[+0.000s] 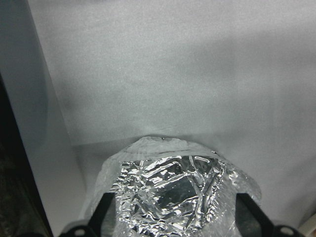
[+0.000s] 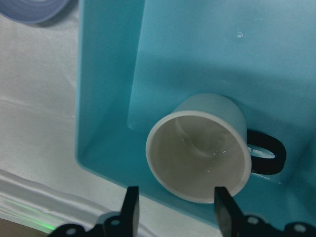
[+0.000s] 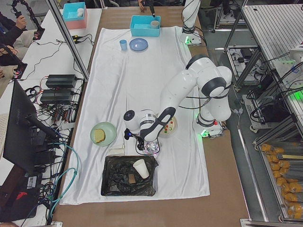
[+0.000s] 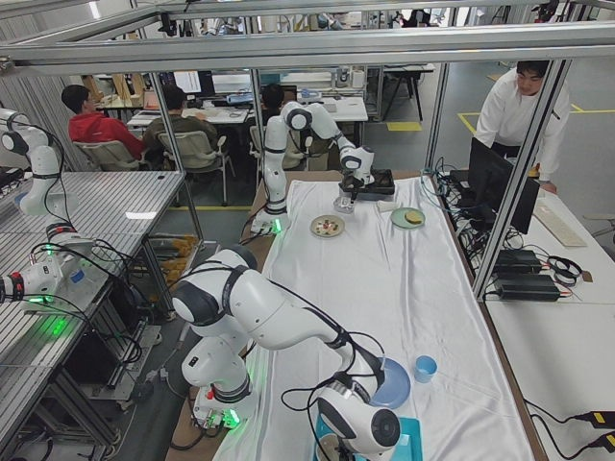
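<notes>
My left gripper hangs open over a crumpled foil-lined plastic bundle [image 1: 173, 182], its fingers on either side of it; whether they touch it I cannot tell. In the camera left view the bundle [image 3: 150, 147] lies above the black-lined bin [image 3: 113, 175], which holds a white cup [image 3: 141, 168] and a brown piece. My right gripper is open at the rim of a blue tub [image 2: 101, 138], with a mug [image 2: 207, 163] with black handle lying or standing in it.
A green plate [image 3: 109, 137] with a yellow item, a beige plate [image 3: 173, 124] with colored pieces, a blue plate [image 3: 138, 44] and a blue cup [image 3: 123, 44] are on the white cloth, whose middle is clear.
</notes>
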